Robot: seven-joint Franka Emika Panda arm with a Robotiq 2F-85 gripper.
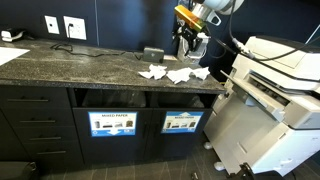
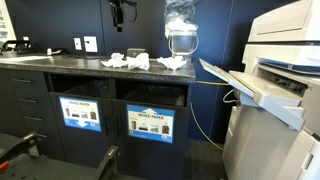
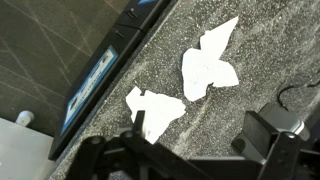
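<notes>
Crumpled white papers lie on the speckled dark counter (image 1: pixel 100 69): one piece (image 1: pixel 153 72) to the left, another (image 1: pixel 180 75) closer to the right end. In the wrist view, one torn-looking sheet (image 3: pixel 208 66) lies higher up, and a second sheet (image 3: pixel 155 112) sits nearer the counter's edge. Over the counter hangs my gripper (image 1: pixel 184 38), clear of the papers. Its dark fingers show along the bottom of the wrist view, spread wide apart. The gripper is open with nothing held.
Beneath the counter are two bins, one with a mixed paper label (image 1: pixel 113 124), the other with a similar sign (image 1: pixel 181 122). A small dark box (image 1: pixel 153 54) with a cable stands behind the papers. A clear bucket (image 2: pixel 183 43) stands at the back; a printer (image 1: pixel 265 95) is at right.
</notes>
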